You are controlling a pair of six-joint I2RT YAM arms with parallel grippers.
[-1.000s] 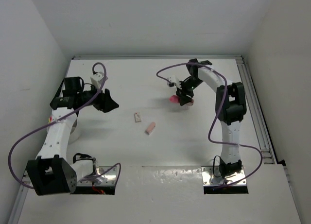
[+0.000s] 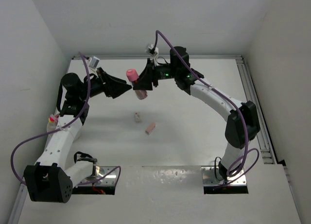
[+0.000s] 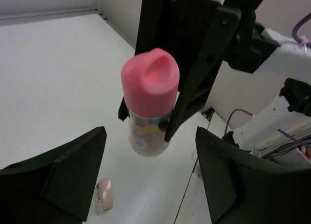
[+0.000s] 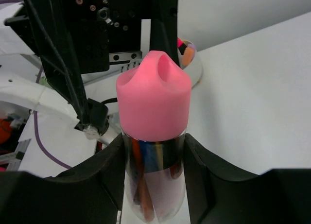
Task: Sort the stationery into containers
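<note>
A clear bottle with a pink cap [image 2: 132,75] and a printed picture on it is held upright in the air by my right gripper [image 2: 146,84], which is shut on it. In the left wrist view the pink cap [image 3: 149,80] sits just beyond my open left gripper, whose fingers have nothing between them. The right wrist view shows the bottle [image 4: 154,185] up close. On the table lie a small pink item [image 2: 150,128] and a small pale item [image 2: 137,117].
A white container with colourful items [image 2: 53,123] stands at the left edge, partly hidden by my left arm; it shows also behind my left gripper in the right wrist view. The back and right of the table are clear.
My right gripper has lifted the pink-capped bottle and carried it leftward. My left gripper has moved rightward and up toward it.
</note>
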